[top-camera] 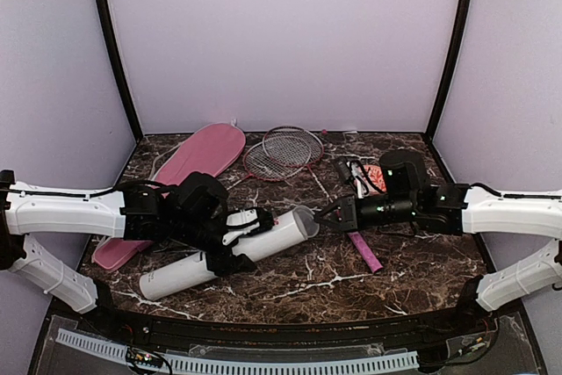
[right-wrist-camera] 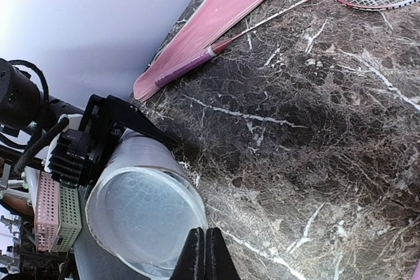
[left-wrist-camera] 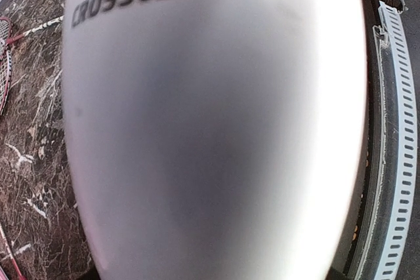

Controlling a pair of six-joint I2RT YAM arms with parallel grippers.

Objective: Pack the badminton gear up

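A white tube (top-camera: 184, 275) lies slanted across the front left, "CROSSWAY" printed on its wall (left-wrist-camera: 210, 122) in the left wrist view. My left gripper (top-camera: 253, 241) is shut around it near its middle; its fingers are mostly hidden by the tube in its own view. A translucent round lid (right-wrist-camera: 147, 218) covers the tube's right end, apparently a little askew. My right gripper is shut at the lid's rim. Two badminton rackets (top-camera: 283, 154) lie crossed at the back. A long pink racket bag (top-camera: 206, 154) lies at the left, partly behind the left arm.
A pinkish-purple handle (top-camera: 365, 253) lies in front of the right arm. Behind that arm, an orange-red patterned item (top-camera: 374, 176) is partly hidden. Bare marble tabletop (top-camera: 351, 292) shows at the front middle and right.
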